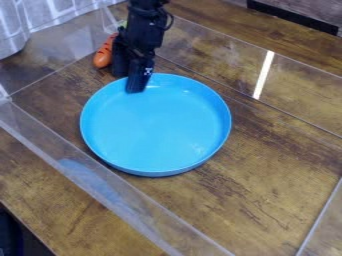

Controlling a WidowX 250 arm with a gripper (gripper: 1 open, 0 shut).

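The black gripper (136, 70) hangs from the top at the upper rim of a large blue plate (155, 124); its fingers are dark and blurred against the background. An orange carrot-like object (104, 52) with a pale green top lies behind and left of the gripper, partly hidden by it.
The wooden surface (254, 190) is bare to the right and front of the plate. Clear walls or edges run along the left and right, and crumpled clear plastic is at the upper left.
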